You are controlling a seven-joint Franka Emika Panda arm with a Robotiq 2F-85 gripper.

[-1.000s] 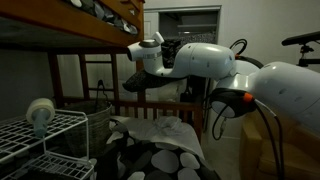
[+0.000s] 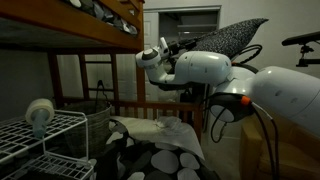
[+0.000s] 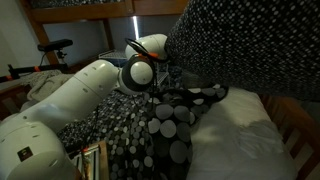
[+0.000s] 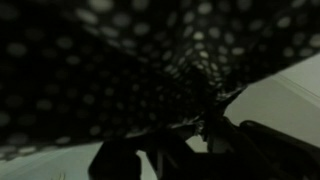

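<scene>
A dark cloth with pale dots (image 4: 150,60) fills most of the wrist view. Its folds gather to a bunch between the fingers of my gripper, which is shut on it. In exterior view 1 the raised cloth (image 2: 232,38) spreads behind and above the arm, to the right of the wrist. Exterior view 2 shows the same cloth (image 3: 255,45) as a broad sheet across the upper right, close to the camera. The fingertips are hard to make out in both exterior views.
Below the arm is a bed with a white pillow or sheet (image 3: 235,140) and a larger-dotted cover (image 2: 160,160). A white wire rack (image 2: 62,125) stands at the left, a woven basket (image 2: 88,125) beyond it. A wooden bunk frame (image 2: 80,35) overhangs the left side; a brown armchair (image 2: 285,150) stands right.
The arm's wrist has shifted to the right in exterior view 1. The dotted cloth, hardly visible behind the arm a second ago, now spreads out widely at the upper right.
</scene>
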